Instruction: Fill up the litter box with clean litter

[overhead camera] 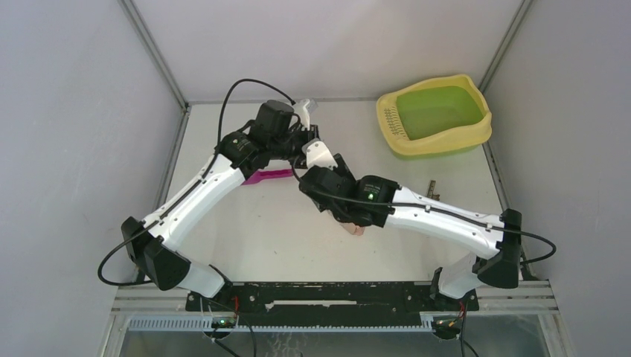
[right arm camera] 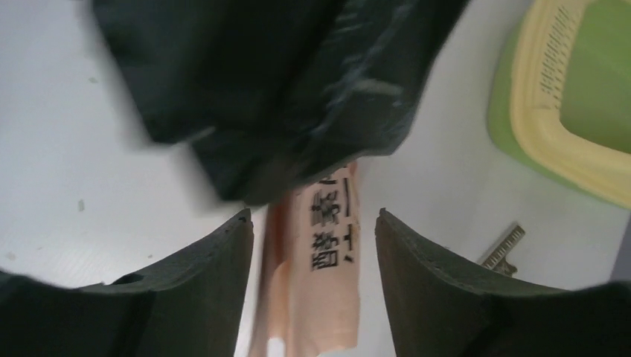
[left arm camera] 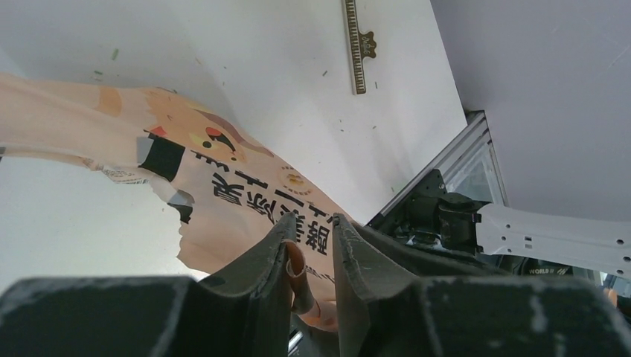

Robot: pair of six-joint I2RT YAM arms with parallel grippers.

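A peach-coloured litter bag [left arm camera: 245, 186] with dark lettering lies on the table, mostly hidden under my right arm from above. At its end, my left gripper stands part open. A fold of the bag curls against one of its fingers [left arm camera: 257, 271], and a gap shows between the tips. My right gripper is open over the bag [right arm camera: 327, 290], with the left gripper's blurred dark fingers close in front of it. The litter box [overhead camera: 476, 137], green inside with a yellow rim, stands at the back right.
A purple scoop [overhead camera: 269, 175] lies partly under my left arm. Right of the bag is a small ruler-like piece [overhead camera: 431, 189]. Both wrists are crowded together at mid-table; the front of the table is clear.
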